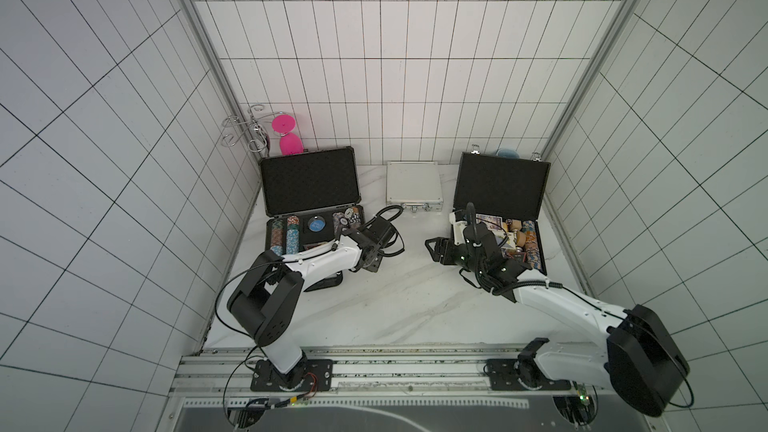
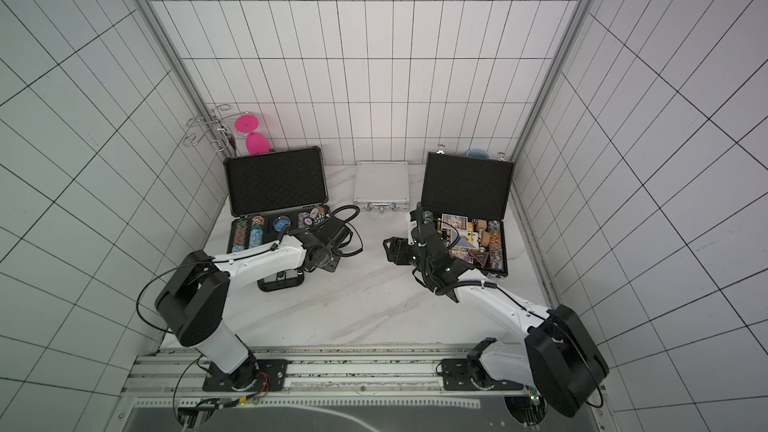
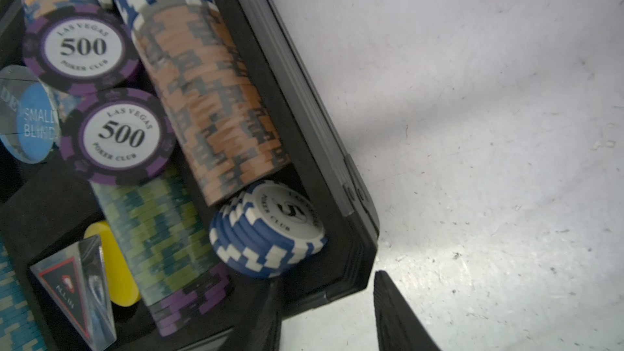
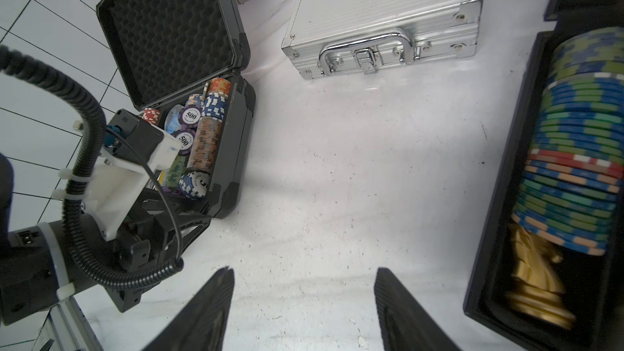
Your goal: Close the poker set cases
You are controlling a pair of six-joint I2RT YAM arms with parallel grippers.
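On the left of the table the left poker case (image 1: 310,182) stands with its lid up, chips in its tray. The right poker case (image 1: 504,184) is also raised open, with chips, cards and gold pieces inside. My left gripper is open at the left case's front right corner; one finger (image 3: 260,315) overlaps the case front, the other (image 3: 396,312) shows beyond the corner. Contact cannot be told. Over bare table between the cases, my right gripper is open and empty. The arms partly hide both trays in the top views.
A closed silver case (image 1: 413,183) lies at the back middle, its handle facing front. A metal rack with pink discs (image 1: 291,144) stands behind the left case. Bare table (image 1: 400,304) fills the front middle.
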